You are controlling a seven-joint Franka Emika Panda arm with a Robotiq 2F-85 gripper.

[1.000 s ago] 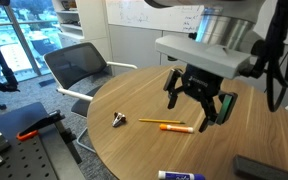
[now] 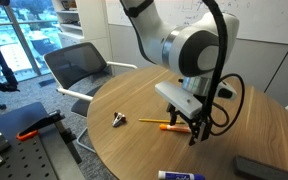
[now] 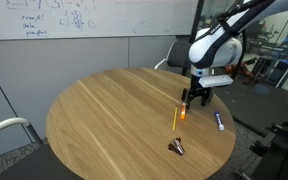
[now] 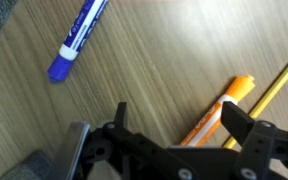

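An orange marker with a white band [image 4: 212,118] lies on the wooden table [image 2: 124,152]. Just above the table, my gripper [image 2: 196,132] hangs open over the marker's end; in the wrist view its dark fingers [image 4: 112,150] stand wide apart and the marker's lower part runs down out of sight between them. No object is visibly held. Beside the orange marker lies a thin yellow pencil [image 4: 274,88]. A blue marker with a white barrel [image 2: 181,175] rests apart from these, nearer the front edge in the first exterior view.
A dark eraser-like block [image 2: 262,168] lies at the table's right in the first exterior view. A small metallic object [image 2: 119,119] sits to the left. Black chairs [image 2: 76,66] stand beyond the table edge. Bare wood separates the loose items.
My gripper has come down steadily toward the table and a little to the left, near the orange marker. Its fingers remain open. The objects on the table have not moved.
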